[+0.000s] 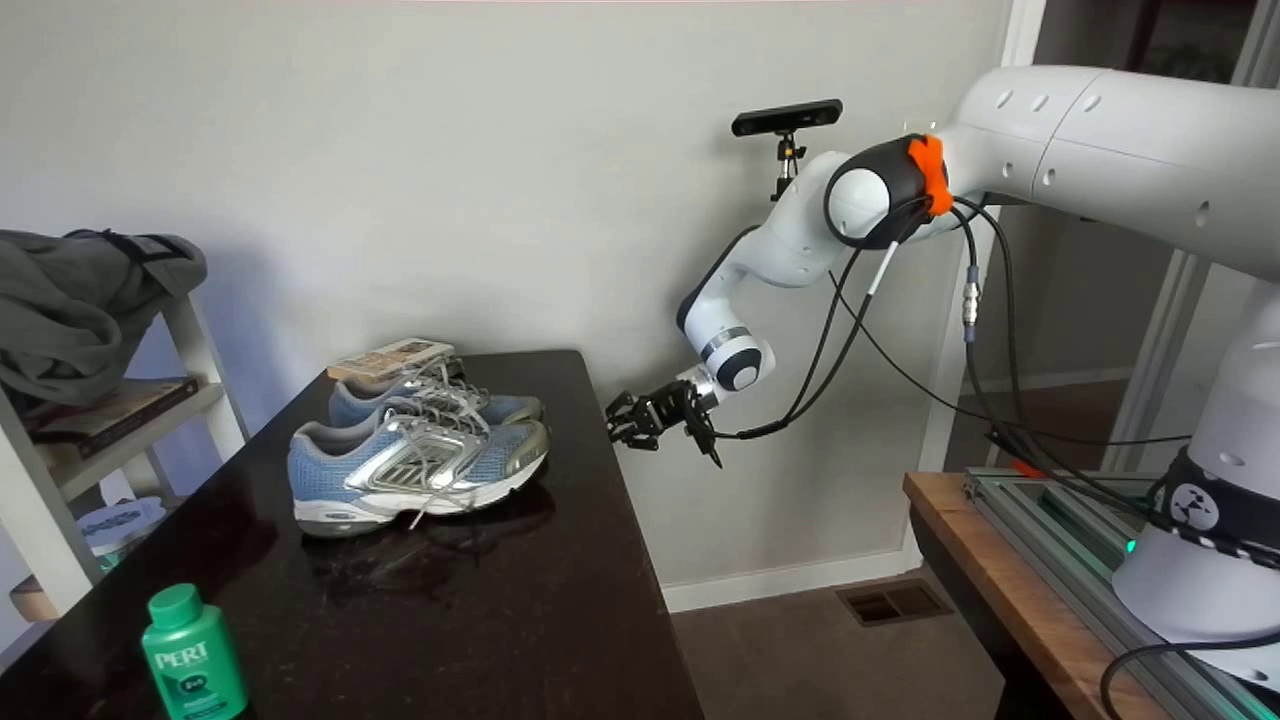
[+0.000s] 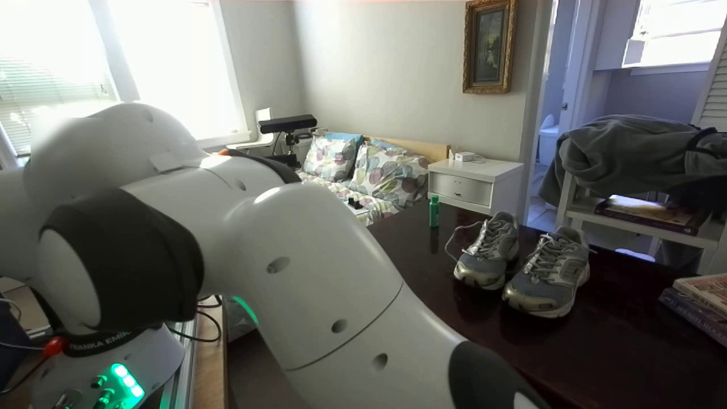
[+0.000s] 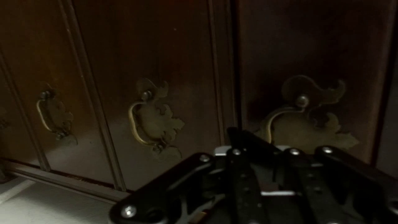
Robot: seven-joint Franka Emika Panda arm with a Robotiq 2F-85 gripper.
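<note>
In the wrist view, a brass drawer handle (image 3: 269,128) hangs on an ornate backplate on the rightmost dark wooden drawer front (image 3: 261,56). My gripper is at this handle, its black fingers close together and shut on the bail, whose lower part they hide. A dark line runs along that drawer's edge; how far the drawer stands out cannot be told. Exterior view 1 has the gripper (image 1: 617,420) just past the right edge of the dark dresser top (image 1: 564,600), whose drawer side is out of sight there. The arm hides the gripper in exterior view 2.
Two further handles, a middle one (image 3: 134,125) and a left one (image 3: 43,115), are on neighbouring drawers. On the dresser stand running shoes (image 1: 420,474), a green bottle (image 1: 194,660) and books (image 1: 390,358). Floor (image 1: 828,660) lies open between dresser and robot bench (image 1: 960,516).
</note>
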